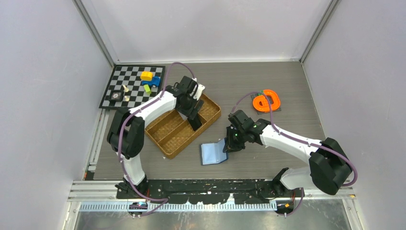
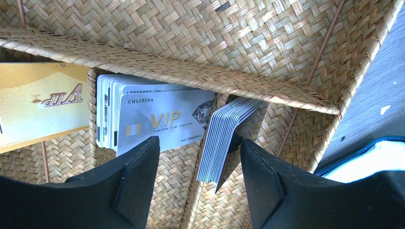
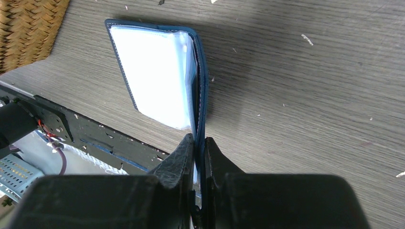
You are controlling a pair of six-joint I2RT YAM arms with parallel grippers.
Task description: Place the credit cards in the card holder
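Observation:
In the left wrist view my left gripper is open over the woven tray point(image 1: 173, 154). Its fingers stand apart, with nothing gripped between them. Below and between them lie a stack of silver VIP cards point(image 2: 167, 117) and a tilted stack of black-faced cards point(image 2: 223, 140) seen by its white edges. One of the right-hand fingers point(image 2: 260, 167) is close to that tilted stack; whether it touches I cannot tell. Gold VIP cards point(image 2: 43, 100) fill the left compartment. My right gripper is shut on the blue-edged card holder point(image 3: 153, 71), which stands partly open on the table.
Beyond the tray is a chessboard point(image 1: 125, 82) with small toys such as a blue toy car point(image 1: 152, 81). An orange ring-shaped object point(image 1: 260, 103) lies at the back right. Bare table point(image 1: 230, 81) stretches between the tray and that object.

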